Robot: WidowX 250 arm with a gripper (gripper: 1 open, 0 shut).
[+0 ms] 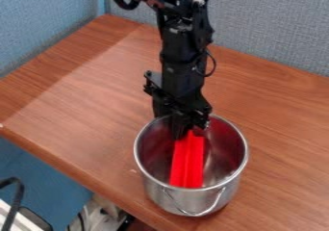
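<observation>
A steel bucket (222, 184) stands near the front edge of the wooden table, its handle hanging down the front. Inside it, a long red object (188, 163) stands tilted nearly upright, its top up at my gripper. My black gripper (183, 129) reaches down to the bucket's back part, shut on its rim; the fingertips are mostly hidden against the dark arm.
The table (77, 90) is clear to the left, behind and to the right of the bucket. Padded walls stand at the back and left. Cables and clutter lie below the front left edge.
</observation>
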